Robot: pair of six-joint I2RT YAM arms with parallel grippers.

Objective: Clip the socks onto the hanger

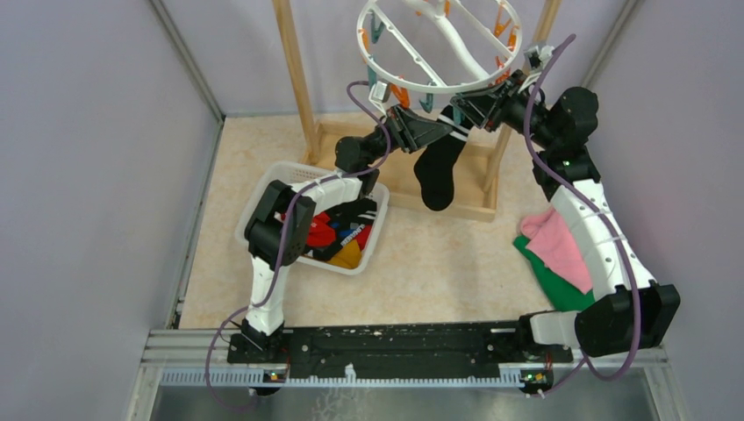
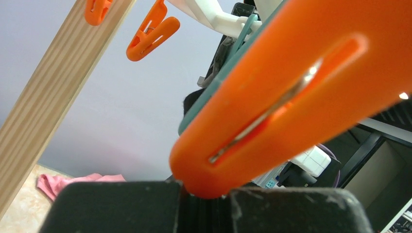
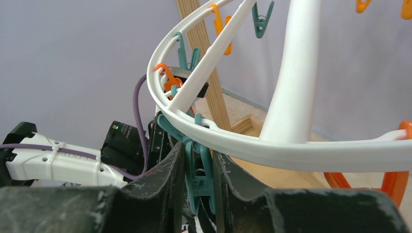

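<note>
The black sock (image 1: 436, 171) with white stripes hangs toe down below the front of the white round hanger (image 1: 423, 88). Its cuff passes behind my right gripper (image 1: 457, 105). In the right wrist view my right gripper is shut on the handles of a teal clip (image 3: 199, 186) hanging from the ring; striped dark cloth (image 3: 198, 224) shows beneath it. My left gripper (image 1: 447, 131) has its tips at the sock's striped edge. The left wrist view shows its fingers (image 2: 145, 206) shut; whether they pinch cloth is hidden.
A large orange clip (image 2: 272, 107) hangs close before my left gripper. Several more clips line the ring. Wooden posts (image 1: 297, 70) flank the stand. A white basket (image 1: 380, 210) of socks sits under my left arm; pink cloth (image 1: 560, 250) and green cloth (image 1: 557, 282) lie at right. The front-middle table is clear.
</note>
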